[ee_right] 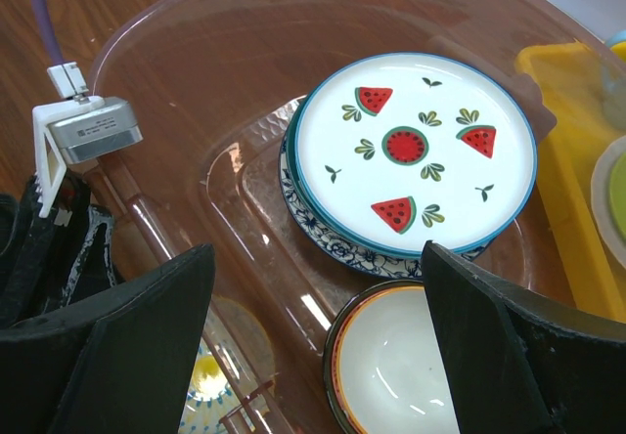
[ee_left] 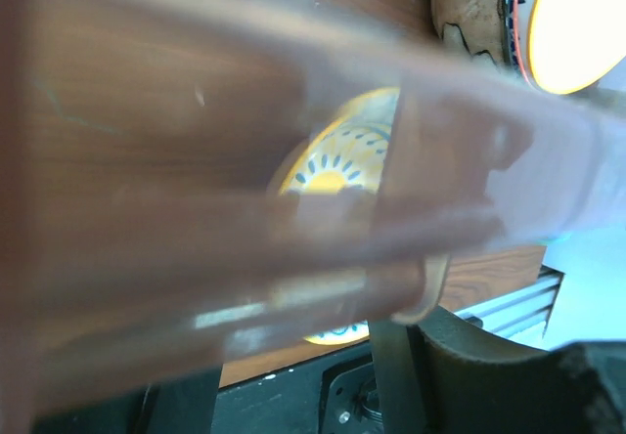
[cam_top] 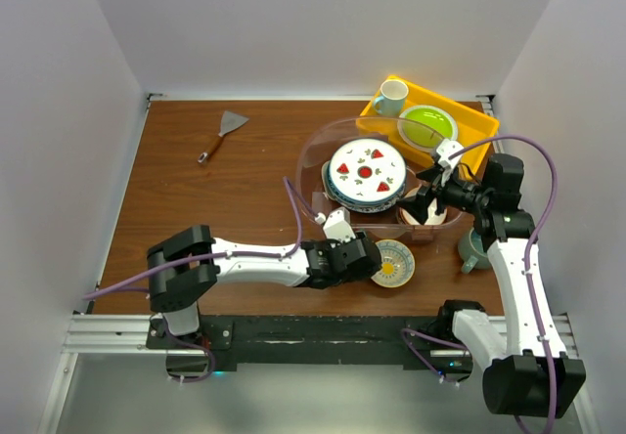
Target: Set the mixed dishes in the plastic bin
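Observation:
The clear plastic bin [cam_top: 311, 175] holds a stack topped by a watermelon-patterned plate [ee_right: 416, 155] and, beside it, a white bowl [ee_right: 396, 356] with a dark outer rim. Over that bowl my right gripper is open, its fingers apart and nothing gripped. On the table just outside the bin's near wall rests a yellow-and-blue patterned dish [cam_top: 394, 264]. My left gripper [cam_top: 376, 256] hangs at this dish's left edge, covering part of it. In the left wrist view its fingers [ee_left: 396, 380] look parted, and the blurred bin wall hides much of the patterned dish [ee_left: 337, 160].
A yellow bin [cam_top: 460, 111] at the back right contains a light-blue mug [cam_top: 392, 96] and a green plate [cam_top: 428, 124]. A green mug [cam_top: 473, 251] lies by the right arm. Far left is a spatula [cam_top: 223, 135]; that side of the table is mostly bare.

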